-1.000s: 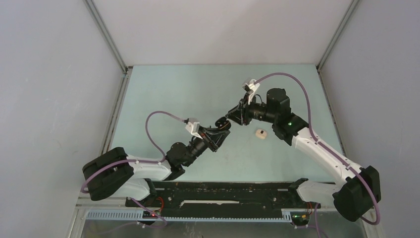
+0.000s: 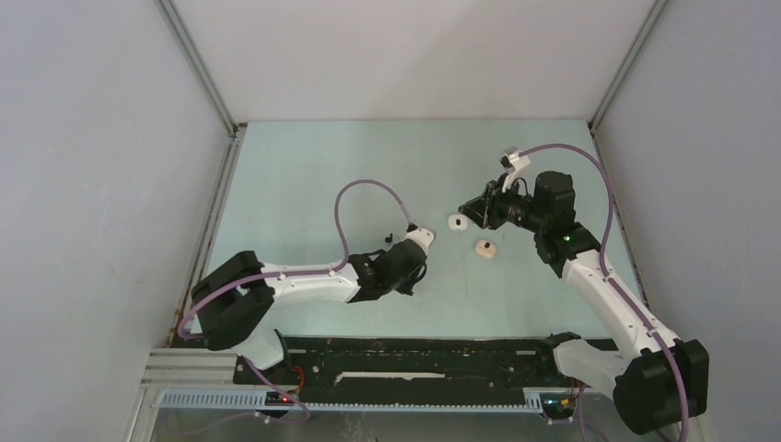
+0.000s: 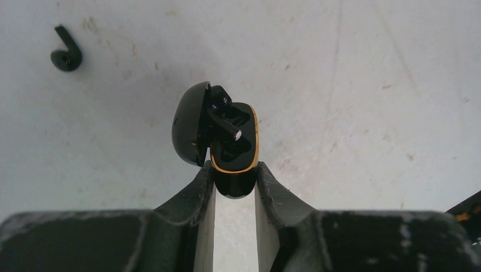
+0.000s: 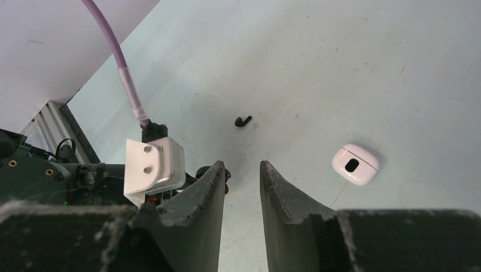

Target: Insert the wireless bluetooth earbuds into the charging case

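Note:
My left gripper is shut on the black charging case, whose lid is open; a black earbud sits in it, with its stem lying across the interior. Another black earbud lies loose on the table, seen at the upper left in the left wrist view and near the centre in the right wrist view. My right gripper hangs to the right of the left one, partly open, with nothing seen between its fingers.
A white case-like object lies right of the loose earbud, and a second pale one is at the table's right side. The pale table is clear at the back and left. Walls stand on both sides.
My left gripper has turned and moved down with the case, now over the table near the loose earbud. My right gripper has drawn away to the right.

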